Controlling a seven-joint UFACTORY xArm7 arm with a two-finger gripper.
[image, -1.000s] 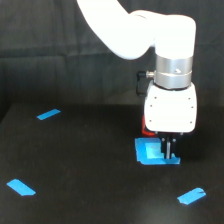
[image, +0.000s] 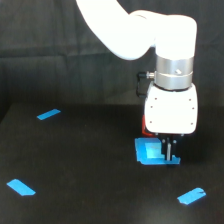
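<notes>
The white arm comes down from the top, its gripper (image: 169, 157) pointing straight down over a bright blue patch (image: 145, 157) at the right of the table. Behind the hand, a red object (image: 145, 129) shows only a narrow edge at the left; the hand hides the rest. The dark fingers are small and close together in this view. Whether anything lies between them is too small to make out.
Blue strips lie flat on the black table (image: 95, 150): one at the back left (image: 49, 114), one at the front left (image: 20, 187), one at the front right (image: 191, 196). The table's middle and left are otherwise bare. A dark curtain (image: 60, 60) hangs behind.
The hand has come forward slightly over the blue patch. The strips lie where they were.
</notes>
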